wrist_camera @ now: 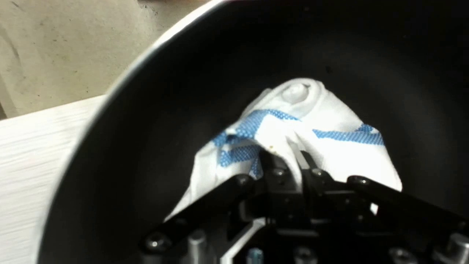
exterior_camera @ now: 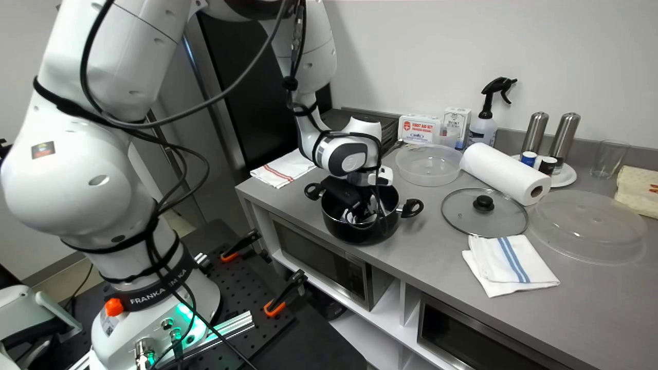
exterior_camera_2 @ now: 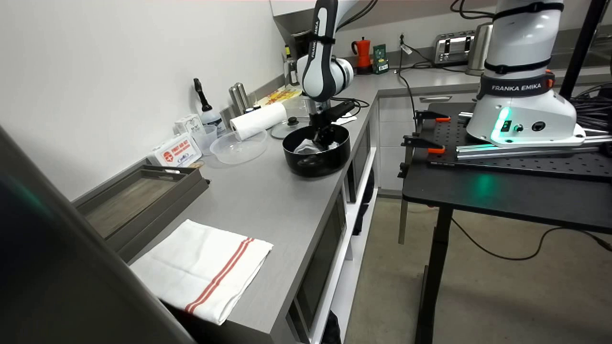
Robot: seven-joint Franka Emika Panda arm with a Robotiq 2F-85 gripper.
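A white cloth with blue stripes (wrist_camera: 347,151) lies bunched inside the black pot (exterior_camera_2: 317,163). My gripper reaches down into the pot and is shut on a fold of this cloth, which passes between its fingers. In exterior view 1 the pot (exterior_camera: 361,229) stands on the counter with its two handles out to the sides, and the arm largely hides what is in it. Cloth (exterior_camera_2: 308,147) shows just above the near rim in exterior view 2.
Right of the pot lie a glass lid (exterior_camera: 485,213), a folded blue-striped towel (exterior_camera: 512,265) and a paper towel roll (exterior_camera: 506,172). A clear bowl (exterior_camera: 428,165) stands behind. A red-striped towel (exterior_camera_2: 201,269) and a grey tray (exterior_camera_2: 140,200) occupy the counter's other end.
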